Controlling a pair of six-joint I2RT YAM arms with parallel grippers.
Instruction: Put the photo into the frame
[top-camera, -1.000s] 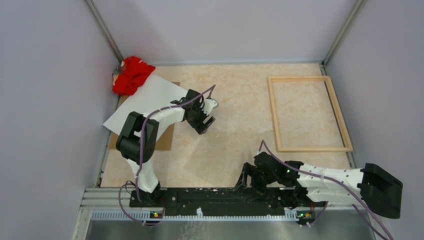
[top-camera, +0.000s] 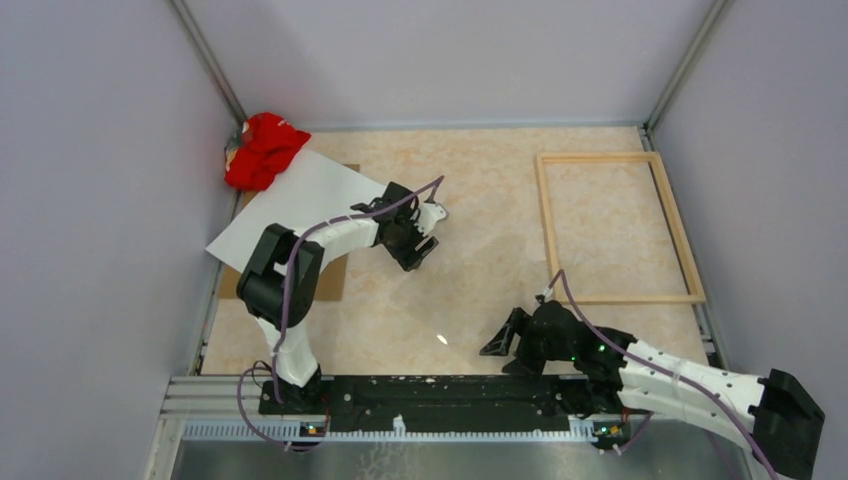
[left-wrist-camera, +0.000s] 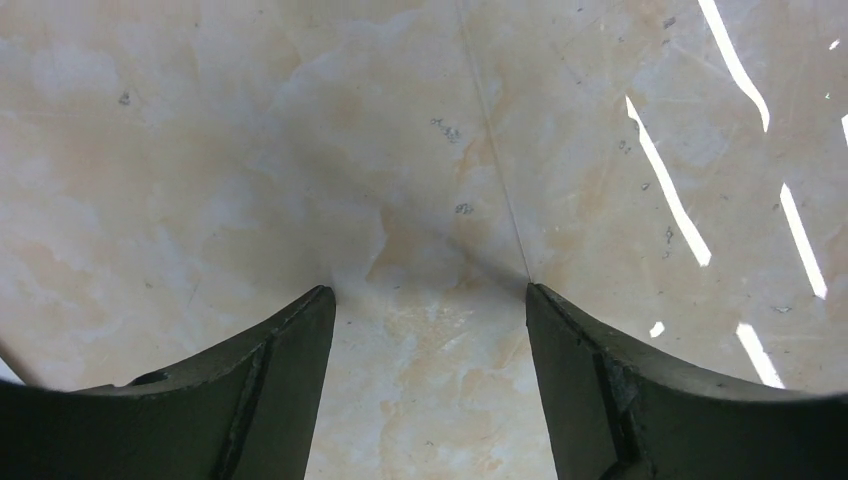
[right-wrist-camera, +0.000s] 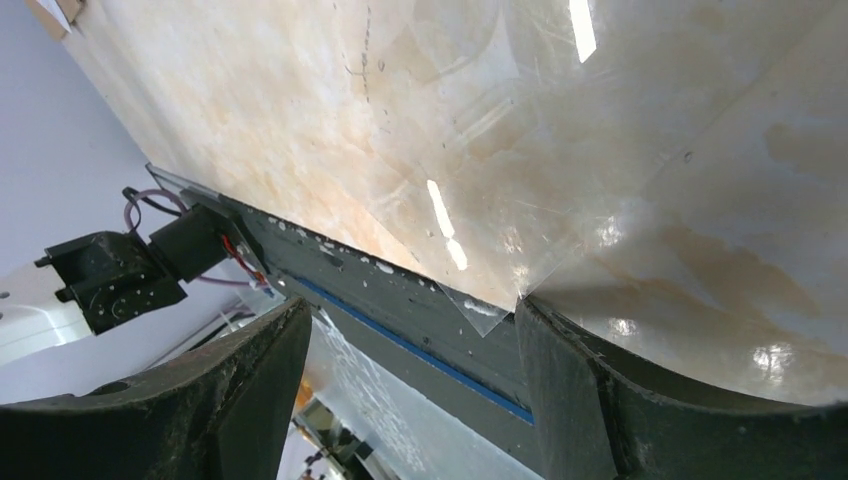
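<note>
A clear, see-through sheet (right-wrist-camera: 440, 208), marked by white glare, lies between my two grippers; its outline is faint in the top view. In the left wrist view, one sheet edge runs down to the right-hand finger of my left gripper. Near a sheet corner, my right gripper has one finger at the edge. Both pairs of fingertips look apart, and their hold on the clear sheet is unclear. The empty wooden frame (top-camera: 547, 215) lies at the right. On the left, a white sheet (top-camera: 290, 205) rests over a brown board (top-camera: 331, 283).
A red cloth (top-camera: 265, 150) is bunched in the back left corner, on the white sheet's edge. Table (top-camera: 490, 180) stretches between my left gripper and the frame. Along the front runs a dark rail (top-camera: 450, 390).
Both grippers have shifted slightly to the right, the right one more, with its arm swinging down at the elbow. A bright glare spot now shows between them. Frame and cloth are unmoved.
</note>
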